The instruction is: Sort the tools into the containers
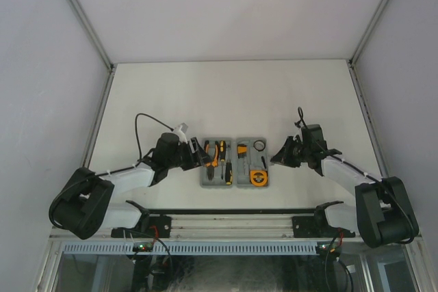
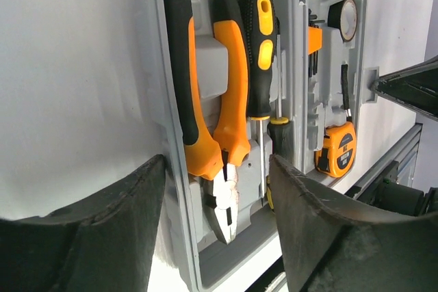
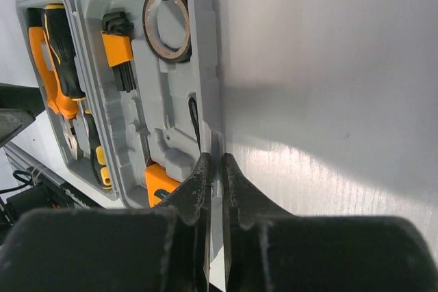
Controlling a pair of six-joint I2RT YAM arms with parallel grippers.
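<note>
An open grey tool case [image 1: 233,181] lies flat in two halves. Its left half carries orange-and-black pliers [image 2: 230,94] and screwdrivers [image 2: 260,52]; the right half holds black tape [image 3: 168,22], hex keys [image 3: 118,49], a black cutter [image 3: 194,117] and an orange tape measure [image 3: 159,184]. Over the case's left wall, my left gripper stands part open, its fingers apart on either side of the pliers' lower handles, not visibly touching them. At the right wall my right gripper is shut, a grey tab [image 3: 216,143] showing at its tips; whether it pinches the tab is unclear.
Bare white table [image 1: 226,100] stretches behind the case and to both sides. The table's front edge [image 1: 233,210] runs close below the case. Each gripper shows at the edge of the other's wrist view, across the case.
</note>
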